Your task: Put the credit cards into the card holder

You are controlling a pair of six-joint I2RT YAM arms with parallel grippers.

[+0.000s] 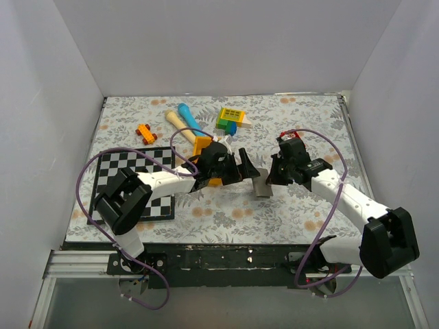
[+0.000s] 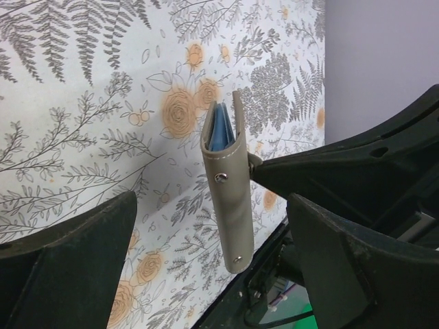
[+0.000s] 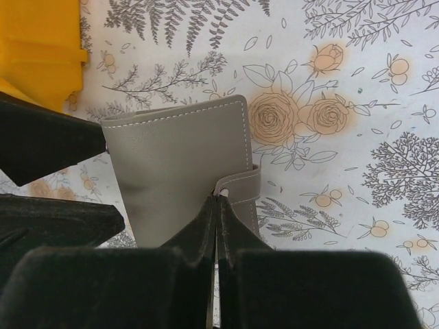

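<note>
The grey-brown card holder (image 3: 171,157) is tilted up off the table, its edge with a blue lining (image 2: 221,130) facing the left wrist camera. My right gripper is shut on the strap (image 3: 240,185) of the holder. My left gripper (image 1: 251,168) stands open just left of the holder in the top view, with nothing between its fingers; in the left wrist view the holder shows beyond the gap. I see no loose credit cards.
Behind the left arm sits an orange container (image 3: 41,55). A checkered board (image 1: 113,168), toy blocks (image 1: 232,118) and a red object (image 1: 292,132) lie farther off. Patterned table in front of the grippers is free.
</note>
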